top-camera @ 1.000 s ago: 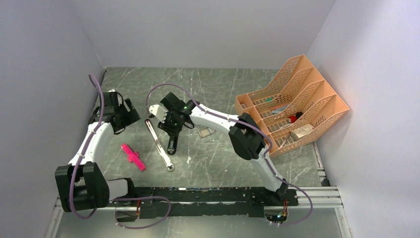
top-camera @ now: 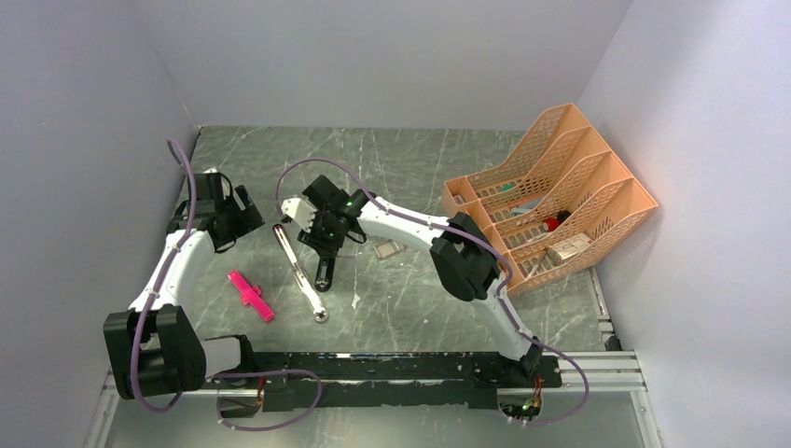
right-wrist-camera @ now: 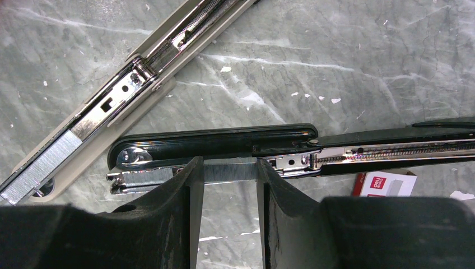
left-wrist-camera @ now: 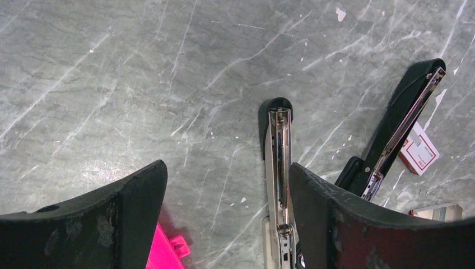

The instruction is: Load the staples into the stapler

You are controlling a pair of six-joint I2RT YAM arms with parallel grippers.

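Note:
A black stapler (right-wrist-camera: 213,141) lies opened out flat in the right wrist view, its metal channel exposed. One short row of staples (right-wrist-camera: 148,177) lies in the channel near its left end. My right gripper is over the channel, shut on a strip of staples (right-wrist-camera: 231,171). That strip lines up with the channel; whether it rests inside I cannot tell. Beside it, slanting, is an opened cream stapler (right-wrist-camera: 112,137) with staples in its channel. My left gripper stands open and empty, away to the left above the table.
A pink stapler (top-camera: 250,296) lies at the left front. Close to the black stapler's hinged half is a small red-and-white box (right-wrist-camera: 387,184). An open carton (top-camera: 388,249) sits right of my right gripper. The orange rack (top-camera: 560,201) stands far right. The back of the table is clear.

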